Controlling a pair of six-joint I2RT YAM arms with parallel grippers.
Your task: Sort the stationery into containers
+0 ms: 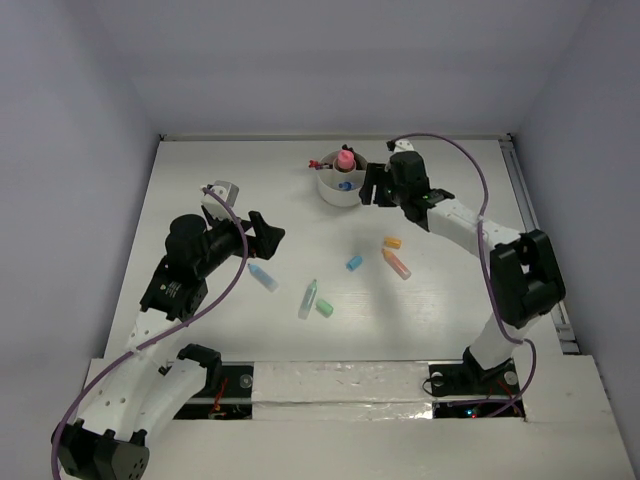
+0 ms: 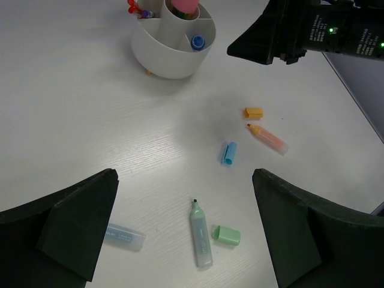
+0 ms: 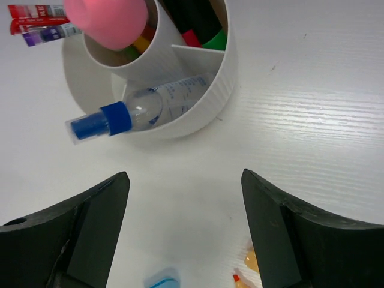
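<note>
A white divided container (image 1: pixel 338 195) holds stationery at the back: a pink-topped item (image 3: pixel 108 18), red and purple pens, dark markers and a clear blue-capped bottle (image 3: pixel 162 105). My right gripper (image 1: pixel 377 185) is open just right of it, with nothing visible between its fingers. My left gripper (image 1: pixel 262 235) stands open at the left. On the table lie a clear blue marker (image 1: pixel 263 278), a green marker (image 1: pixel 307 300), a green cap (image 1: pixel 324 308), a blue cap (image 1: pixel 354 263), a yellow cap (image 1: pixel 392 242) and an orange marker (image 1: pixel 396 264).
Grey walls surround the white table (image 1: pixel 185 175) at the back and sides. The back left and the area between the container and the loose pieces are clear. Purple cables run along both arms.
</note>
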